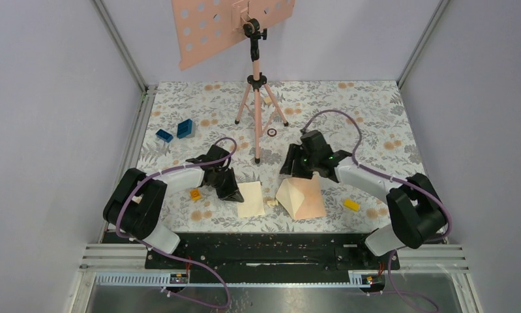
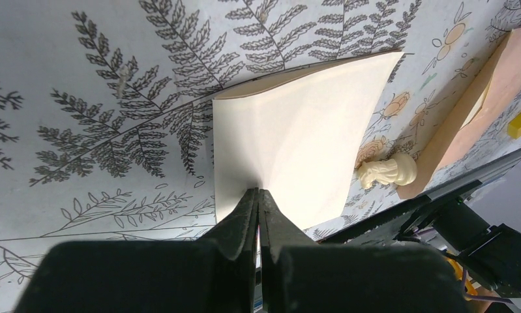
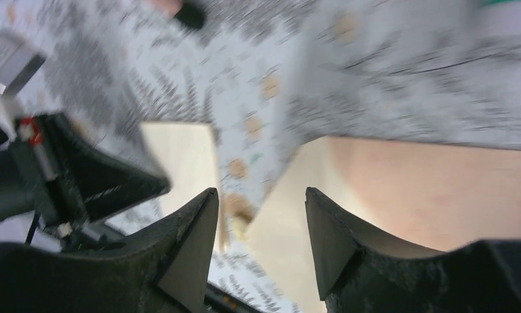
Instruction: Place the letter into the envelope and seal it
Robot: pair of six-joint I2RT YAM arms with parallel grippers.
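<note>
The folded cream letter (image 1: 250, 199) lies on the patterned mat, with my left gripper (image 1: 235, 195) on its left part, shut, its tips pressed to the paper in the left wrist view (image 2: 257, 195). The open peach envelope (image 1: 310, 205) lies to its right, cream flap unfolded. My right gripper (image 1: 290, 168) hovers above the envelope's upper edge; in the blurred right wrist view (image 3: 261, 199) its fingers stand apart with nothing visible between them.
A small cream figurine (image 2: 385, 171) lies between letter and envelope. A yellow block (image 1: 351, 204) is at the right, an orange one (image 1: 195, 194) at the left. The tripod stand (image 1: 257, 117) occupies the back middle, beside blue boxes (image 1: 186, 128).
</note>
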